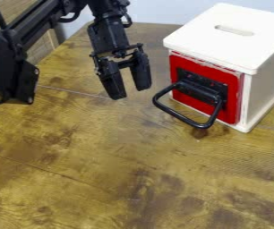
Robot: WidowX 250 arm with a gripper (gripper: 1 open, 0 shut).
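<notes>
My black gripper point(127, 79) hangs in the upper middle over the wooden table, fingers pointing down and spread apart, with nothing between them. To its right, a short way off, stands a white box point(229, 40) with a red front panel point(230, 106). A black U-shaped handle point(169, 110) sticks out from that panel toward the gripper's side, apart from the fingers.
The wooden table point(104, 179) is bare across the front and left. A pale wall runs behind the box at the top. The black arm structure point(8, 67) fills the upper left. A thin line crosses the tabletop beneath the gripper.
</notes>
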